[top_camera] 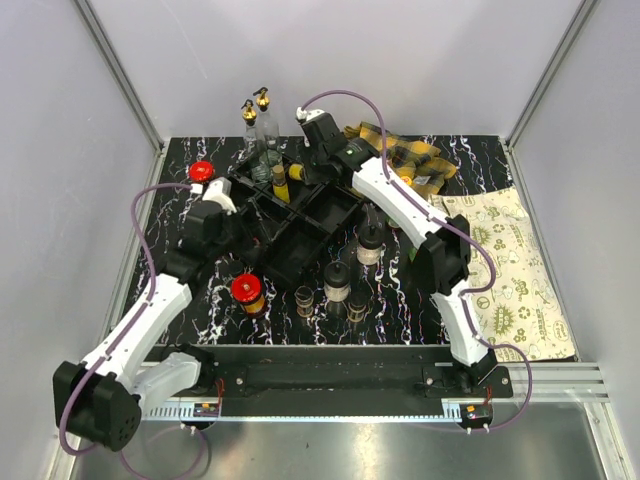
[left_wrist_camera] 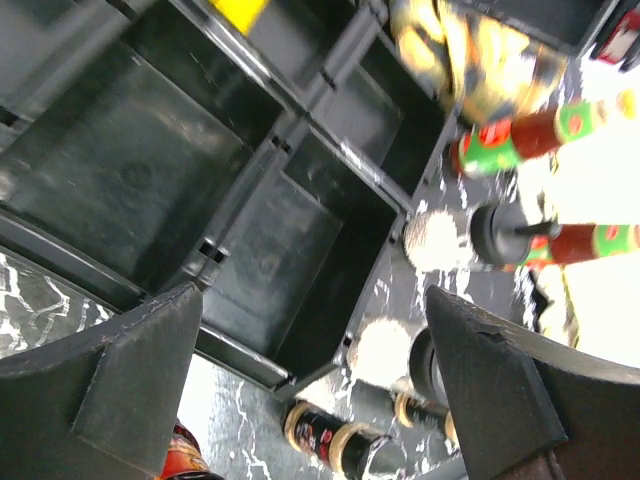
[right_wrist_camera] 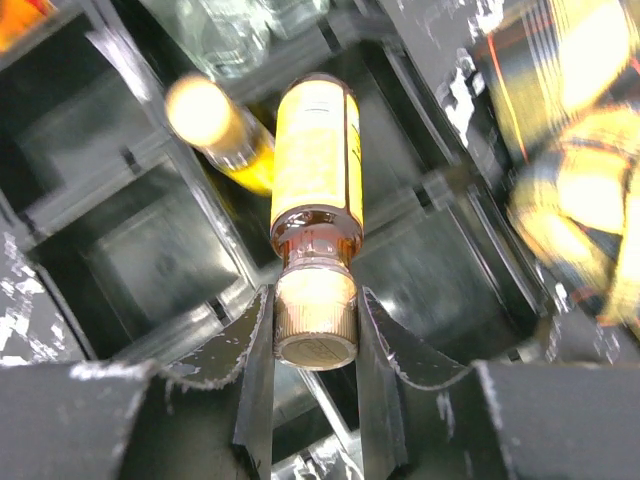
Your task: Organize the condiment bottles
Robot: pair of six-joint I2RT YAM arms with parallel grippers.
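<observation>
My right gripper is shut on the cap end of a yellow-labelled bottle, which it holds over a back compartment of the black divided organizer. Whether the bottle's base touches the compartment floor, I cannot tell. A second yellow bottle with a gold cap stands beside it in the organizer. Two clear pump bottles occupy the back-left part. Over the organizer's left side, my left gripper is open and empty; empty compartments show below its fingers.
Red-lidded jars stand left of the organizer and in front of it. Dark-lidded jars and small jars are at front right. Sauce bottles stand near the right arm. A checked cloth is bunched behind.
</observation>
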